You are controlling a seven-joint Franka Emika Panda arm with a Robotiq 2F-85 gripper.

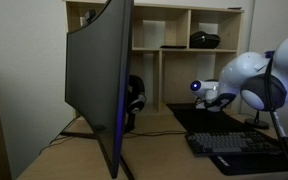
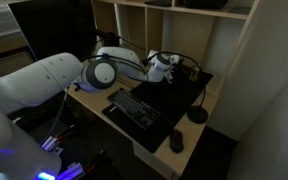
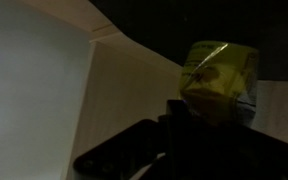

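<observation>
A yellow wrapped item (image 3: pixel 219 82) with printed markings and a silvery lower edge shows just beyond my gripper in the wrist view. The dark fingers are close together at the bottom of that view and cover its lower part; nothing is visible between them. In exterior view 2 my gripper (image 2: pixel 171 77) is low over the back of the black desk mat (image 2: pixel 156 125). A small brownish-yellow object (image 2: pixel 194 74) stands to its right, apparently the same item. Whether the fingers touch it is too dark to tell.
A black keyboard (image 1: pixel 233 142) lies on the mat in front of the arm. The large curved monitor (image 1: pixel 96 80) stands at the left, wooden shelves (image 1: pixel 146 65) rise behind, and a mouse (image 2: pixel 176 141) sits near the right front edge.
</observation>
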